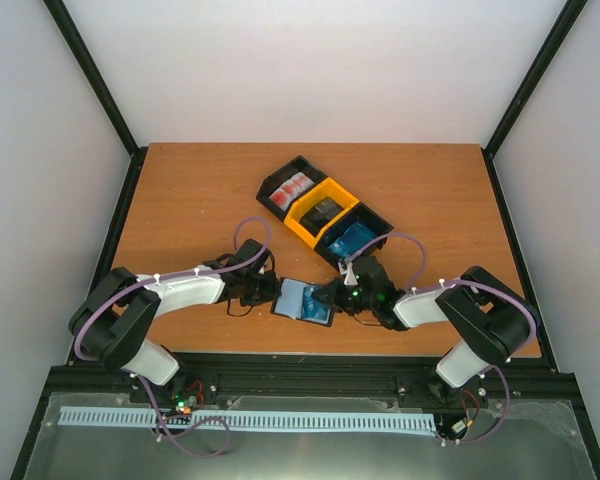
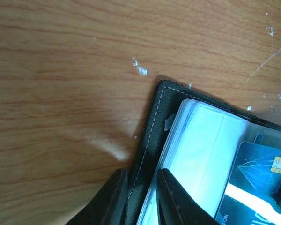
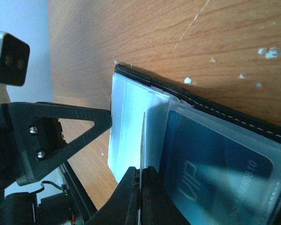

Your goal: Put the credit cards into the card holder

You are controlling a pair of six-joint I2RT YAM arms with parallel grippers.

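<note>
The card holder [image 1: 292, 298] lies open at the table's front middle, with clear sleeves and a blue card in its right side; in the right wrist view that card [image 3: 210, 159] reads VIP. My left gripper is part open at the holder's left edge, its fingertips over the black cover and the sleeve edges. My right gripper is shut at the sleeves beside the VIP card, with a thin upright blue card, seen edge-on, held in its fingertips.
Behind the holder are three joined bins: black with red-white cards [image 1: 290, 188], yellow [image 1: 306, 225] with dark cards, black with blue cards [image 1: 352, 240]. The table's sides are clear.
</note>
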